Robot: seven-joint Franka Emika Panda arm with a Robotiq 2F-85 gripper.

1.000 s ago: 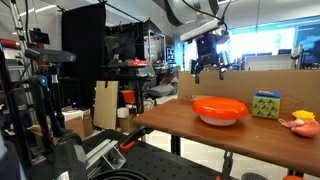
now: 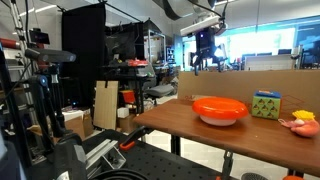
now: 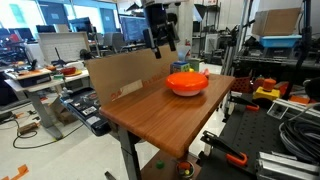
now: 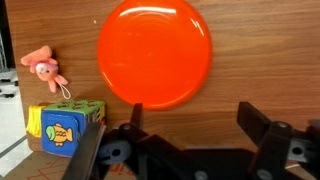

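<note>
A large round bowl with a flat orange-red top (image 4: 155, 50) rests on the wooden table. My gripper looks down on the table from above, its dark fingers wide apart at the bottom of the wrist view with bare wood between them. In the first exterior view the gripper (image 2: 208, 64) hangs well above the bowl (image 2: 220, 112), touching nothing. Seen from the second exterior view, the arm (image 3: 150, 25) reaches over the table behind the bowl (image 3: 187, 83).
A blue, green and yellow block with a fish picture (image 4: 62, 129) stands near the table edge. A pink plush toy (image 4: 45, 68) lies close by, with something yellow (image 4: 35, 121) beside the block. Bare tabletop (image 3: 160, 122) stretches toward the near end.
The arm has shifted a little and the gripper sits slightly higher over the table than a second ago. The bowl, block and plush toy have stayed put.
</note>
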